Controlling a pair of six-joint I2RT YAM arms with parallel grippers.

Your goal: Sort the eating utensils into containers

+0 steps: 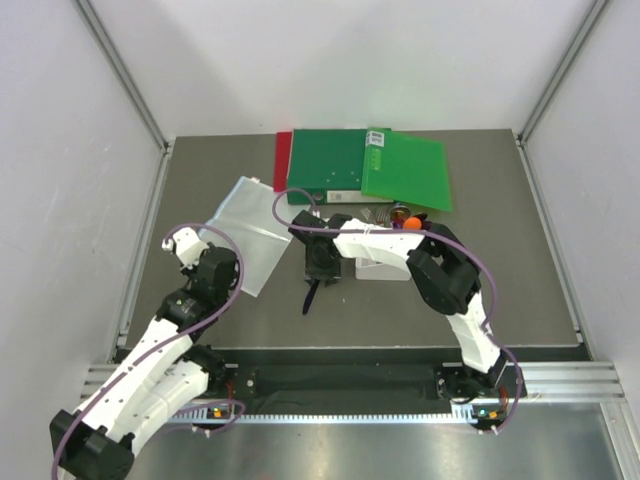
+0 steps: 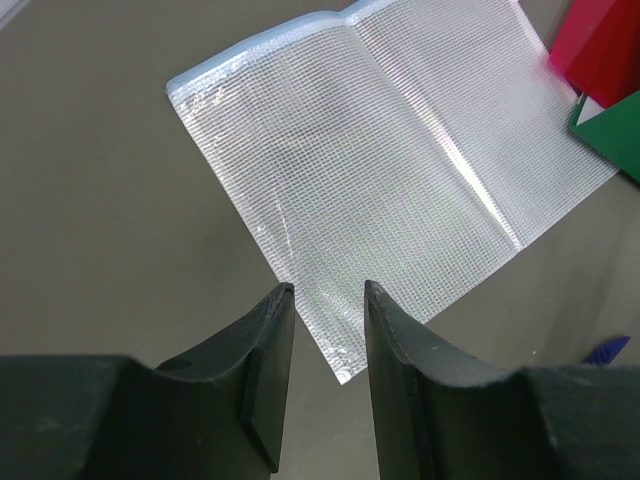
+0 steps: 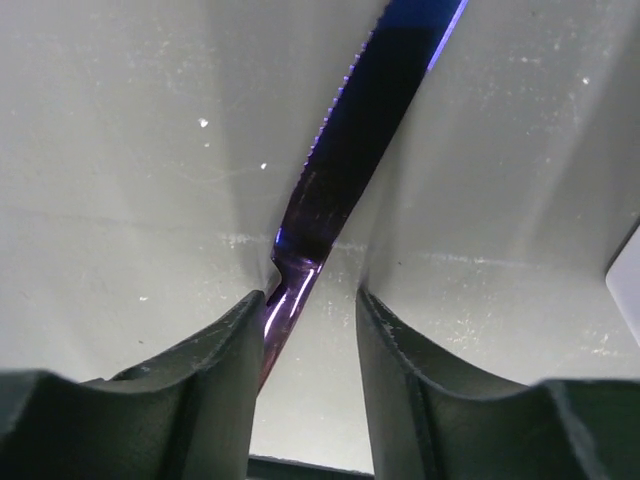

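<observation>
A dark, blue-purple knife point(image 3: 345, 150) lies slanted on the table. In the top view, part of the knife point(image 1: 310, 296) juts out from under my right gripper. That gripper is partly open just above it; the knife's narrow neck passes close by the left fingertip, whose finger hides some of the handle, and nothing is gripped. My left gripper hangs open and empty over the edge of the bubble-wrap sheet point(image 2: 330, 170). A white container point(image 1: 383, 271) stands right of the right gripper, largely covered by the arm. Forks point(image 1: 381, 214) show behind that arm.
Green binders point(image 1: 328, 160) and a red folder point(image 1: 283, 160) lie along the back. An orange round thing point(image 1: 412, 224) sits among dark items near a cup point(image 1: 400, 213). The table is clear at front right and far right.
</observation>
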